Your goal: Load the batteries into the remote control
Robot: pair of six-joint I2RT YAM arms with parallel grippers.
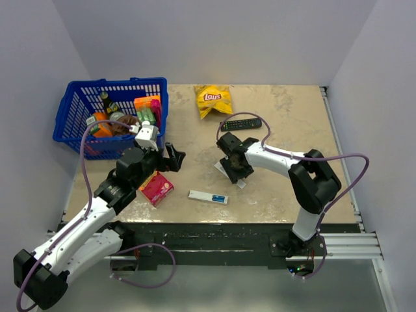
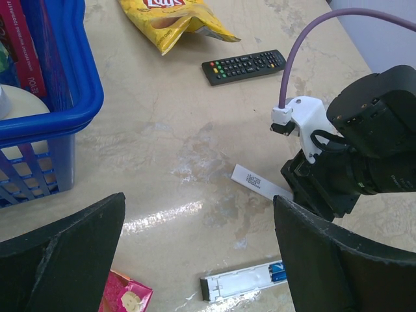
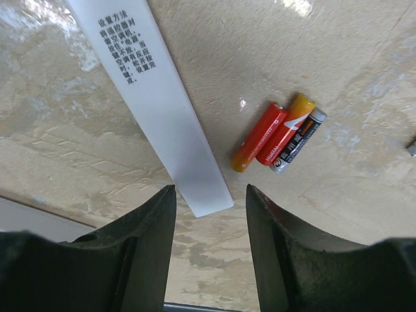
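Note:
My right gripper [image 1: 237,170] hangs open, fingers down, over a white labelled strip [image 2: 250,179]. In the right wrist view the strip [image 3: 169,130] runs up from just beyond the fingertips; beside it lie three small batteries [image 3: 279,133], red, orange-red and black-silver. The black remote [image 1: 240,124] [image 2: 243,66] lies behind, near the chip bag, buttons up. A second white bar with a blue part [image 1: 207,196] [image 2: 240,281] lies at the front. My left gripper [image 1: 174,158] is open and empty, raised beside the blue basket.
The blue basket [image 1: 70,114] full of goods fills the back left. A yellow Lays bag [image 1: 213,101] lies at the back; a red box [image 1: 156,190] is front left. The table's right side is clear.

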